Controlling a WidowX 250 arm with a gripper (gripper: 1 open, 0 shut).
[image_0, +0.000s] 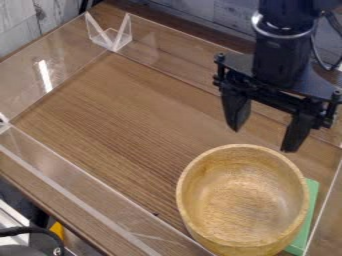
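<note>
The black gripper (265, 122) hangs at the upper right of the camera view, above and behind a wide tan wooden bowl (241, 197). Its two fingers stand apart, with nothing visible between them. The bowl sits at the front right of the wooden surface and looks empty. A green board (303, 232) shows beside and partly under the bowl's right side.
The middle and left of the wooden surface (120, 120) are clear. Clear plastic walls edge it at the left, with a small clear holder (110, 30) at the back left corner. A grey wall stands behind.
</note>
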